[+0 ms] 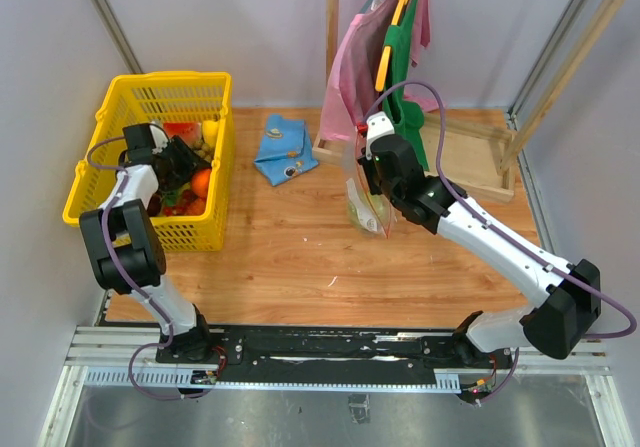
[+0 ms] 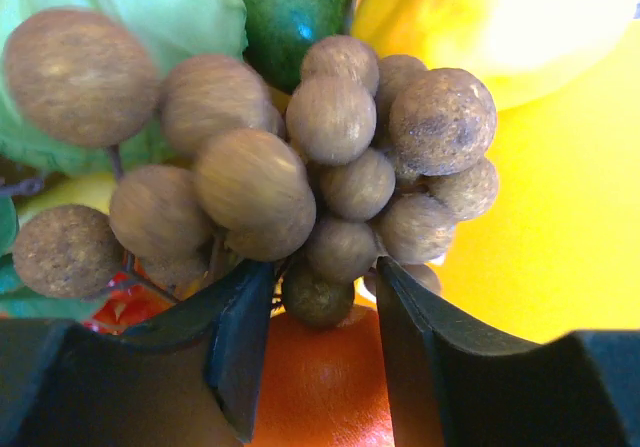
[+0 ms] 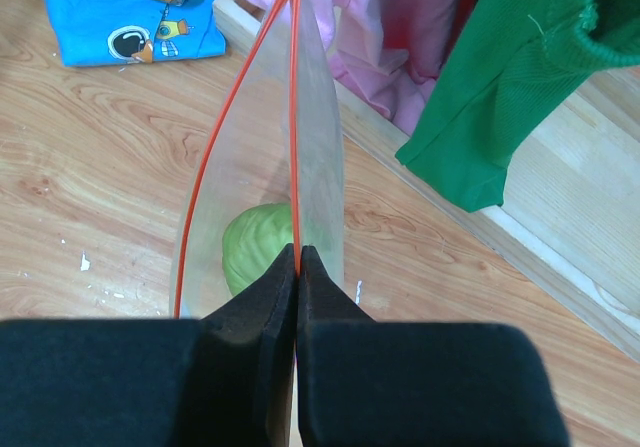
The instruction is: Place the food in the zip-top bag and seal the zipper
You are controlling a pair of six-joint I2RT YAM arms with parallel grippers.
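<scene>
My left gripper is down in the yellow basket (image 1: 180,235), shut on a bunch of brown grapes (image 2: 340,182) above an orange fruit (image 2: 320,387); cabbage, a dark green vegetable and yellow items surround it. My right gripper is shut on the red-lined edge of the clear zip top bag (image 3: 200,257), which stands on the table holding a green round food (image 3: 250,247). The bag's top reaches up to a small clip, partly out of frame.
A blue folded cloth (image 1: 285,152) lies between basket and bag. A wooden rack with pink (image 1: 345,87) and green (image 1: 405,117) garments stands behind the bag. The front middle of the table (image 1: 280,267) is clear.
</scene>
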